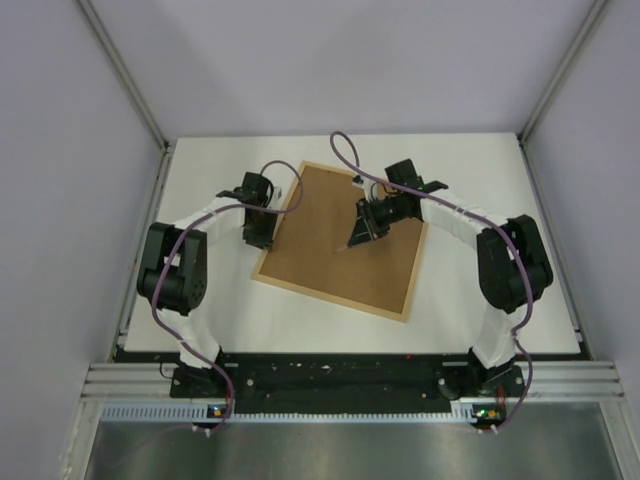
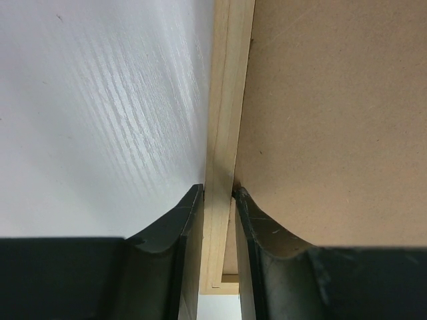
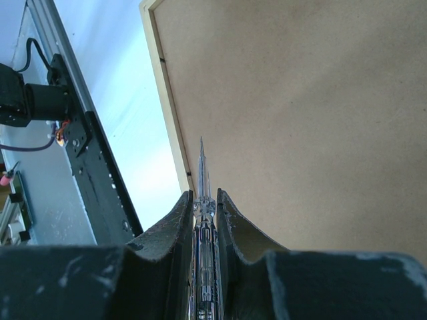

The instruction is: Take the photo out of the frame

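Observation:
The photo frame (image 1: 330, 310) lies flat, brown backing board (image 1: 340, 270) up, with a pale wooden rim. My left gripper is at the left rim (image 2: 223, 87), fingertips on either side of the strip and close against it; whether they grip it is unclear. My right gripper is shut on a slim, clear pointed tool (image 3: 203, 167), held over the backing board. The photo itself is not visible.
White tabletop (image 1: 190, 160) surrounds the frame, with free room along the front and back. Grey walls bound both sides, and a dark mounting rail (image 1: 320, 365) runs along the front edge.

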